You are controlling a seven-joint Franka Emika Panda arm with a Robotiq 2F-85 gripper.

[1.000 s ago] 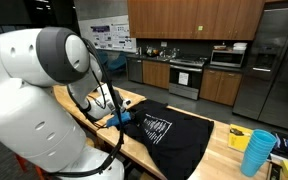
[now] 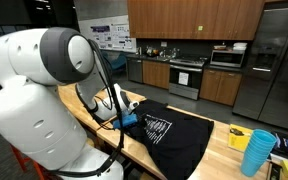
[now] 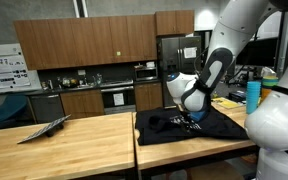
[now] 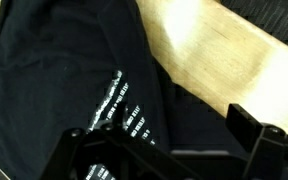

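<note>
A black cloth garment [image 2: 174,138] with white printed lettering lies spread over the wooden table. In the wrist view the same garment [image 4: 44,65] fills the left and middle, with a fold running beside its printed text. My gripper is open, its two dark fingers wide apart at the lower edge of that view, with cloth below the gap. From exterior view 1 the gripper [image 2: 136,124] shows low over the cloth's left part. Exterior view 2 has the arm above the cloth [image 3: 164,128]; whether the fingertips touch it I cannot tell.
Bare wood [image 4: 224,55] shows beside the cloth. A stack of blue cups [image 2: 257,153] stands at the table's right end, near yellow items [image 2: 240,137]. The left part of the table [image 3: 64,145] is clear except for a dark flat object. Kitchen cabinets and a fridge [image 2: 269,65] stand far behind.
The arm has shifted slightly to the right in exterior view 1 over the last second. The cloth looks the same.
</note>
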